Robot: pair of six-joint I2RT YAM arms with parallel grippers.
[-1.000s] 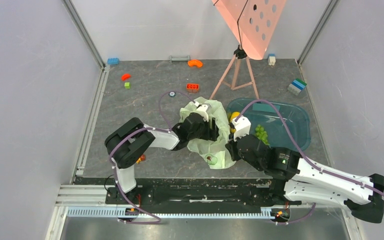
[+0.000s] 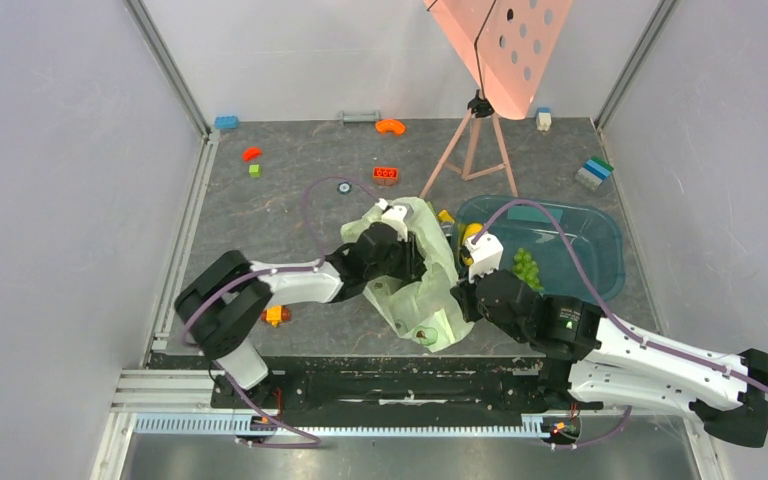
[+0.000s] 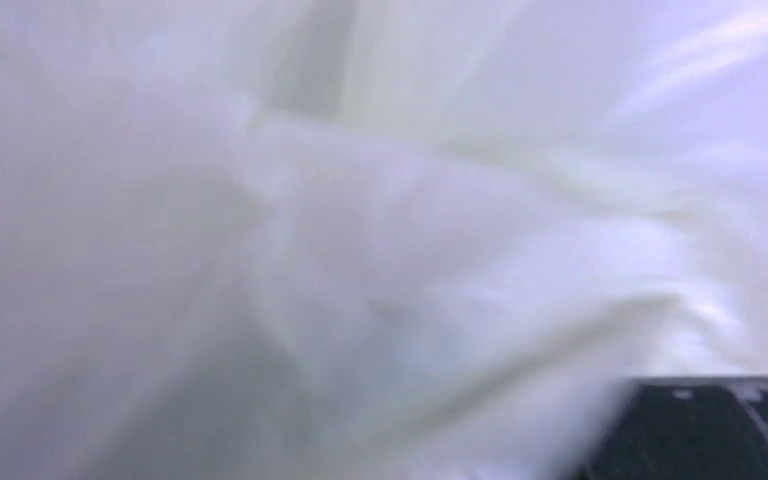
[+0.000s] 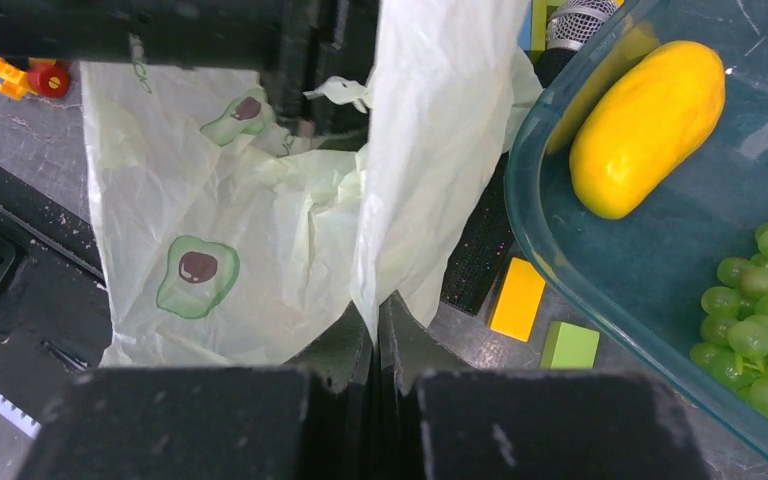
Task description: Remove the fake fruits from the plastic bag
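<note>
The pale plastic bag (image 2: 420, 310) with avocado prints lies between my arms. My left gripper (image 2: 408, 258) is pinching its plastic near the open rim; the left wrist view is filled with blurred white plastic. My right gripper is shut on the bag's edge, pulled up beside the teal bin (image 4: 600, 290). In that bin lie a yellow mango (image 4: 645, 125) and green grapes (image 4: 760, 320). I cannot see any fruit inside the bag.
Small blocks and a microphone (image 4: 575, 30) lie around the bag and bin. A pink perforated panel (image 2: 495, 50) on a tripod stands at the back. The grey floor at left (image 2: 230, 220) is mostly clear.
My left arm has moved left within the bag, shifting the plastic with it. The right arm stays where it was.
</note>
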